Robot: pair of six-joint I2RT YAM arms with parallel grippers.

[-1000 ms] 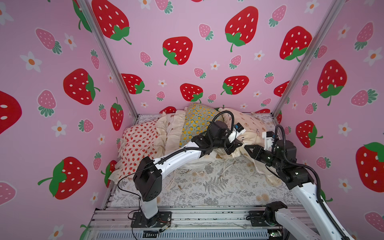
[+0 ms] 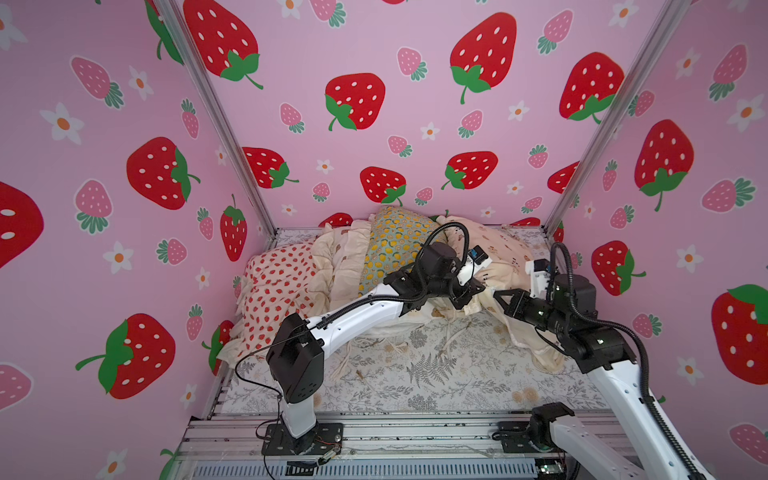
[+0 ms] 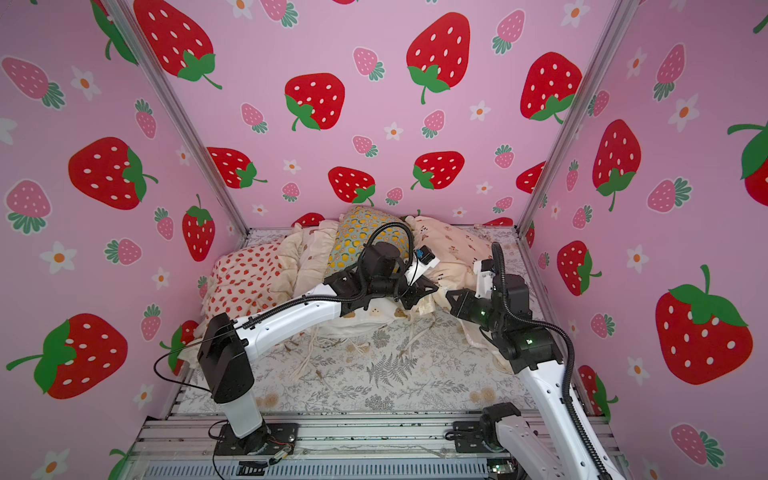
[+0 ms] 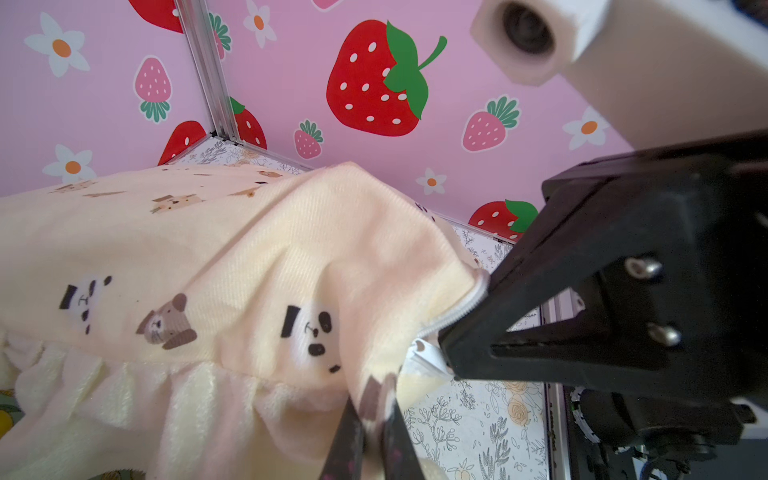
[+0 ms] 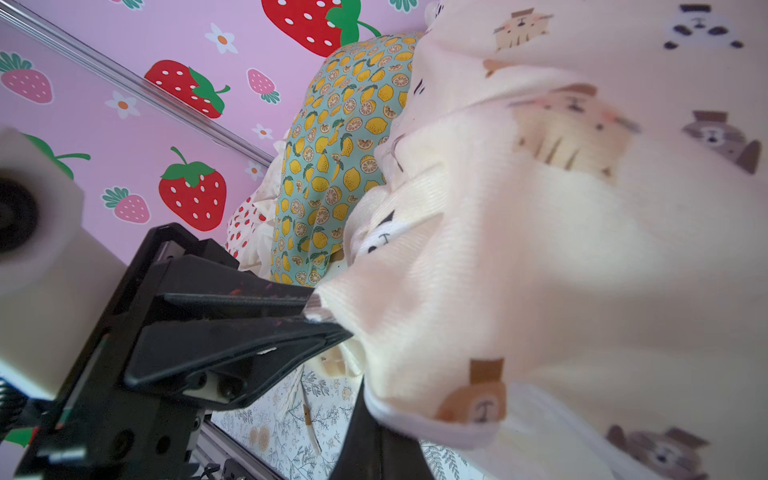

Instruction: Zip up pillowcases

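Observation:
A cream pillowcase with animal faces (image 4: 224,272) drapes at the right of the bed, its white zipper (image 4: 456,308) curving along the edge in the left wrist view, with a white slider (image 4: 424,352) low on it. My left gripper is shut on the cream fabric just below that slider. My right gripper is shut beside the same pillowcase, partly hidden under its edge; I see nothing between its fingers. In the left wrist view the right gripper's black body stands right next to the zipper.
A strawberry-print pillow (image 2: 280,280) lies at the left and a lemon-print pillow (image 2: 392,228) at the middle back. The front of the patterned mattress (image 2: 432,376) is clear. Pink walls (image 2: 240,96) close in the back and both sides.
The left arm has stayed where it was.

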